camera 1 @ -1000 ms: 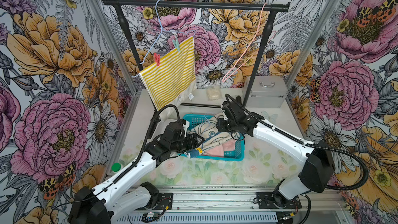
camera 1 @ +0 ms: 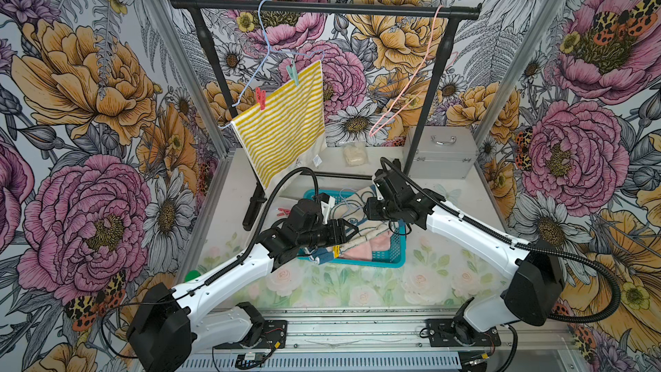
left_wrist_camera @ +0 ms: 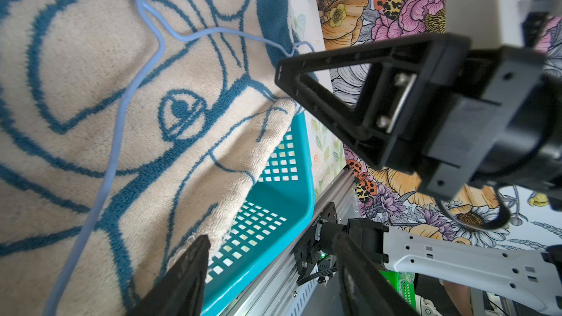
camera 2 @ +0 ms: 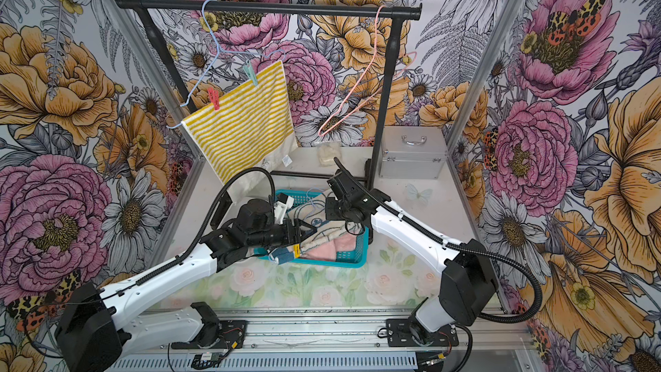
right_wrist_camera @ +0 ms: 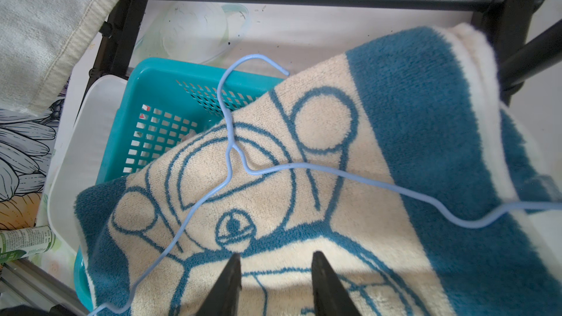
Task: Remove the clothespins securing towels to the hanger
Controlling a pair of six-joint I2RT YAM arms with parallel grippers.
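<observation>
The yellow-striped towel [camera 1: 285,117] hangs from a blue hanger [camera 1: 265,33] on the rack, held by a red clothespin [camera 1: 260,97] and a green clothespin [camera 1: 293,74]. In the teal basket [camera 2: 347,256] lies a cream-and-blue towel [right_wrist_camera: 266,193]. On top of it rests another blue hanger [right_wrist_camera: 304,165]. My right gripper stands open above that towel, nothing between its fingers. Over the basket's left part, my left gripper is also open and empty; the towel and hanger are to its left in its wrist view.
A pink hanger [camera 1: 413,82] hangs empty on the right of the black rack bar [camera 1: 330,7]. A silver case [camera 1: 444,153] stands at the back right. The front tabletop right of the basket is clear. Both arms are close together over the basket.
My left gripper has moved right, farther over the basket and toward the right arm. The right arm has shifted slightly right. The hanging towel has stayed in place.
</observation>
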